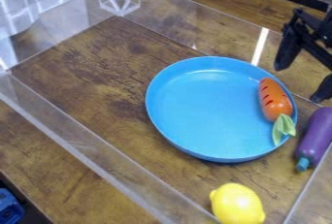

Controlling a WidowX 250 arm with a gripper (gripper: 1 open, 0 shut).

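Observation:
A black gripper (304,40) is at the top right edge, partly out of frame, above and to the right of the blue plate (195,111). It appears open, with nothing seen held. An orange toy carrot (273,100) with a green top lies on the plate's right side. A purple eggplant (316,134) lies just right of the plate. A yellow lemon (236,204) sits below the plate.
Clear low walls (78,145) surround the wooden surface (81,68). Its left and upper-middle areas are clear. A dark blue object (8,208) shows at the lower left edge.

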